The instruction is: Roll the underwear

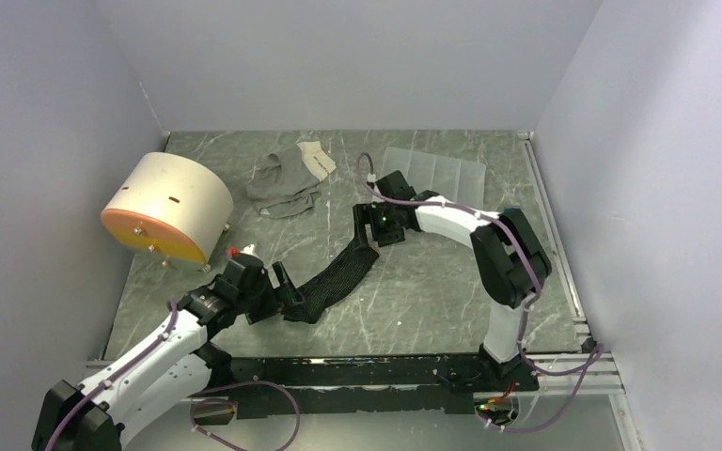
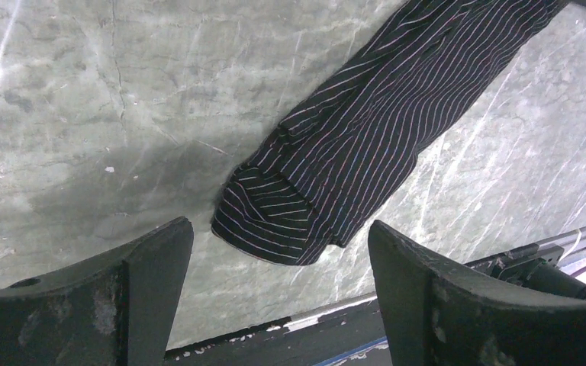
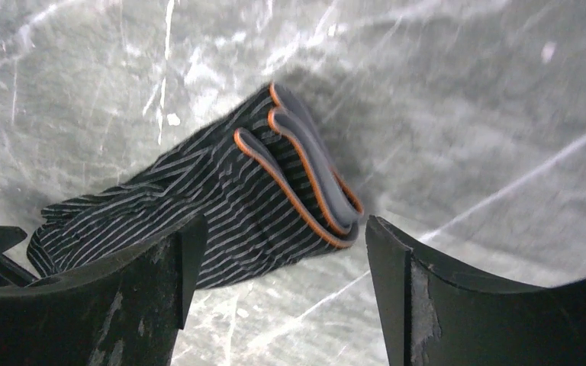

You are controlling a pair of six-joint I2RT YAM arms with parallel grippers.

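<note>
Dark striped underwear [image 1: 337, 282] lies as a long folded strip on the grey marble table, running from lower left to upper right. Its upper end [image 3: 290, 191] shows folded waistband edges with orange trim in the right wrist view. My left gripper [image 1: 285, 291] is open over the lower-left end, with the bunched fabric [image 2: 267, 213] between and beyond its fingers in the left wrist view. My right gripper [image 1: 371, 225] stands open over the upper-right end, nothing held between its fingers.
A white cylinder [image 1: 164, 197] stands at the left, grey cloth [image 1: 282, 188] at the back, and a clear divided box [image 1: 451, 178] at back right, partly behind the right arm. The right side of the table [image 1: 432, 310] is mostly clear.
</note>
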